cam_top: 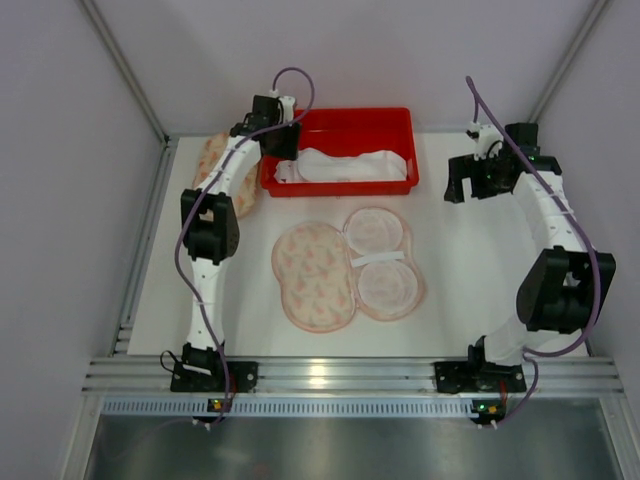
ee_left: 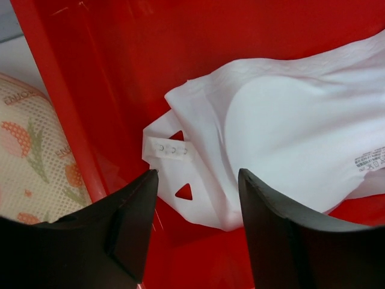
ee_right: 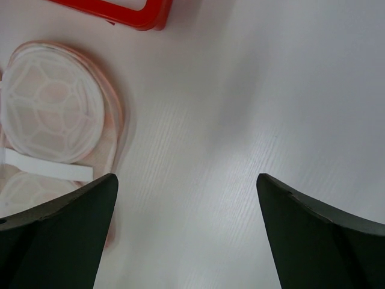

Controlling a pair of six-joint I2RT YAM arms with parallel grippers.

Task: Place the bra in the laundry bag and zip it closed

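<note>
A white bra (ee_left: 289, 132) lies folded in the red bin (cam_top: 355, 125), its hook strip at the left end. My left gripper hovers over that hook end, fingers apart, nothing visibly held. An opened laundry bag (cam_top: 315, 280), with a floral half and a half showing two mesh rounds and a white strip (ee_right: 48, 162), lies flat in front of the bin. My right gripper is open over bare table right of the bag, empty.
A second floral piece (ee_left: 30, 156) lies left of the bin, partly under the left arm in the top view. The right and front-left table areas (ee_right: 204, 120) are clear.
</note>
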